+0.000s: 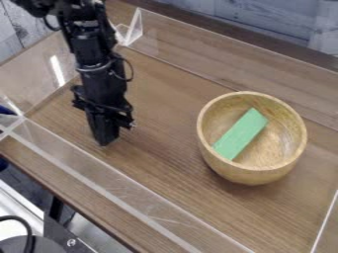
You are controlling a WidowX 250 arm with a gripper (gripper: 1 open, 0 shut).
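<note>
My gripper point(103, 132) reaches down from the top of the camera view on a black arm, its tip low over the bare wooden tabletop at the left of centre. It looks shut, and I see nothing clearly held in it, though its tip is small and dark.
A round tan bowl point(270, 163) with a green rectangular block point(239, 133) inside stands on the right. The wooden table point(172, 208) is clear in the middle and front. Clear plastic edges and black cable lie along the left side.
</note>
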